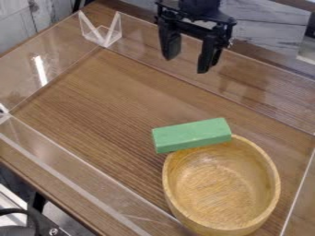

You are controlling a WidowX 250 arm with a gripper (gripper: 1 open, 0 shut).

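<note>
My black gripper [190, 52] hangs over the back middle of the wooden table, open, with its two dark fingers apart and nothing seen between them. In the front right, a green rectangular block [191, 135] lies at the back left rim of a round tan bowl [220, 215], touching it or very near it. The bowl looks empty inside.
The wooden table [99, 111] has a broad clear area in its middle and left. A small clear wire-like holder [101, 29] stands at the back left. A dark cable runs at the lower left corner.
</note>
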